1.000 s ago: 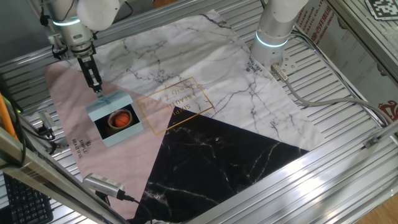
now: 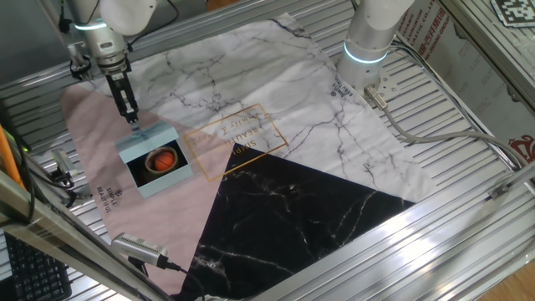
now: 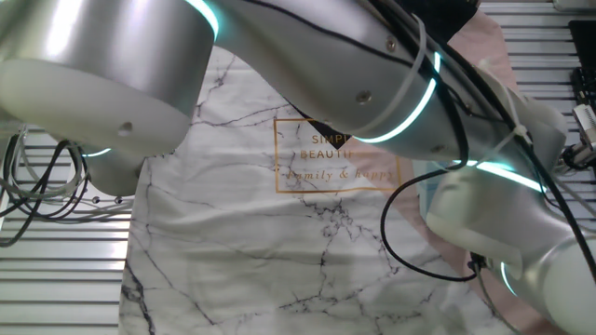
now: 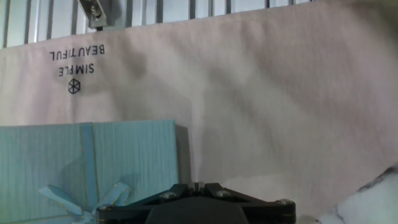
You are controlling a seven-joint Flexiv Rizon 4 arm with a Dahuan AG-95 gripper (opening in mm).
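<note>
A light-blue box [image 2: 170,181] stands on the pink part of the cloth in exterior view 1, its dark inside showing. In it lie a round, pale-rimmed thing [image 2: 151,160] and an orange ball [image 2: 165,160]. Its lid [image 2: 138,147] covers the side toward my gripper. In the wrist view the lid [image 4: 143,149], with ribbon and bow [image 4: 84,202], fills the lower left. My gripper points at bare pink cloth just past the lid's edge, fingertips together and nothing visible between them. From exterior view 1, my gripper [image 2: 134,124] is close beside the lid; contact is unclear.
The marble-patterned cloth [image 2: 276,75] is clear to the right of the box, as is its black part [image 2: 284,226]. A silver device [image 2: 140,249] with a cable sits near the front left. In exterior view 2 the arm [image 3: 326,65] hides most of the box.
Over the last second my gripper has shifted very slightly in exterior view 1. The box and its contents look almost unchanged.
</note>
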